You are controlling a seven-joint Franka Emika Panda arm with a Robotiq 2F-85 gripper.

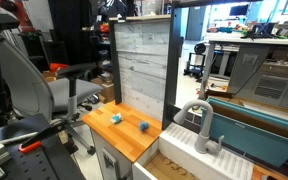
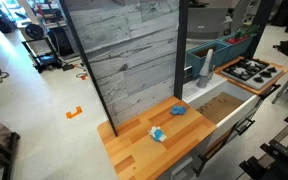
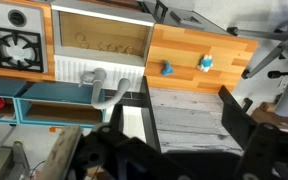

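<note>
My gripper is open, its dark fingers (image 3: 229, 103) spread wide with nothing visible between them. Beyond them, in the wrist view, lies the wooden worktop (image 3: 187, 48). Two small items rest on it: a blue one (image 3: 167, 69) and a blue-and-white one (image 3: 205, 62). From the second exterior view, the blue item (image 2: 178, 110) lies nearer the open drawer, with the blue-and-white item (image 2: 158, 134) farther toward the worktop's middle. Exactly what they are is too small to tell. The gripper appears apart from both.
Beside the worktop a light drawer (image 2: 221, 106) stands open, with a few small rings lying in it. A grey faucet (image 1: 198, 117) rises behind it, near a teal sink or trough (image 1: 249, 132). A stove (image 2: 252, 70) sits farther along. A grey plank wall (image 2: 129, 60) backs the worktop, which is mostly bare.
</note>
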